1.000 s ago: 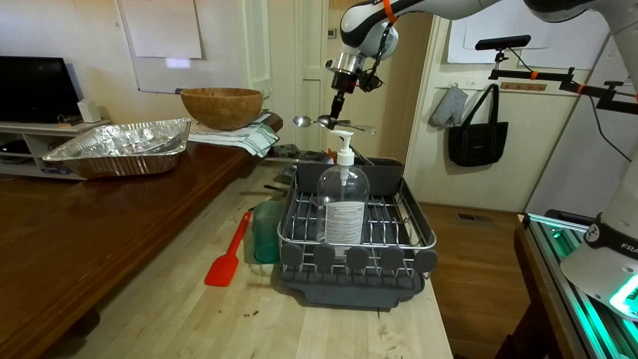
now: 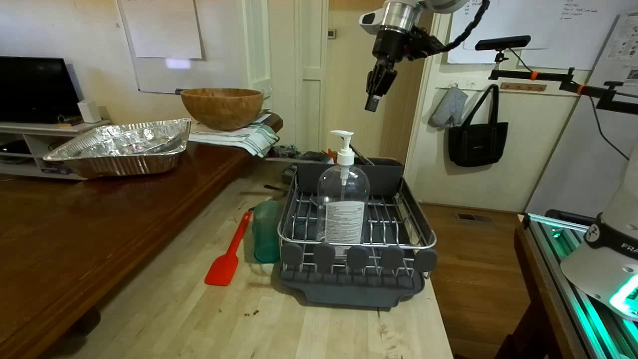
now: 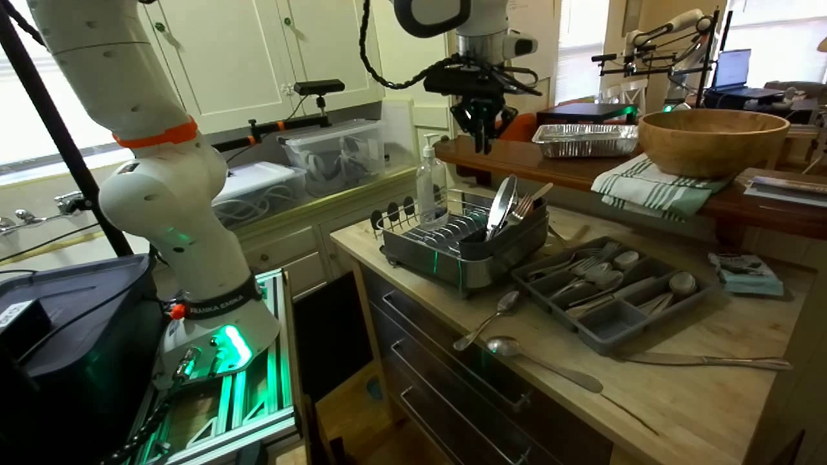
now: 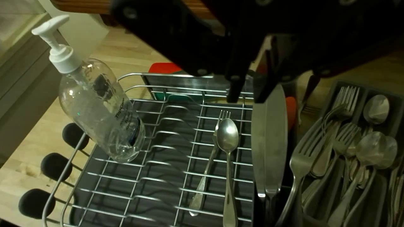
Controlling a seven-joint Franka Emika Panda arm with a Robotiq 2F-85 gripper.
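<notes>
High over the dish rack point(image 2: 389, 244), my gripper point(image 3: 484, 147) points down. In the wrist view its dark fingers point(image 4: 236, 89) stand close together with a narrow gap, and I make out no utensil between them; whether they are shut on something I cannot tell. A spoon point(image 4: 228, 135) and a fork point(image 4: 209, 166) lie side by side on the rack's wires, below the fingertips. At the rack's other side stands a clear pump bottle point(image 4: 99, 107), upright. Flat knives point(image 4: 269, 147) stand in the holder along the rack's edge.
A grey cutlery tray point(image 3: 612, 334) full of forks and spoons sits beside the rack. Loose spoons point(image 3: 505, 346) lie near the counter's edge. A red spatula point(image 2: 223, 269) and green cup point(image 2: 266, 232) lie left of the rack.
In exterior view 1 the gripper has moved up and to the right. The spoons that showed at its fingertips one second ago are no longer seen there.
</notes>
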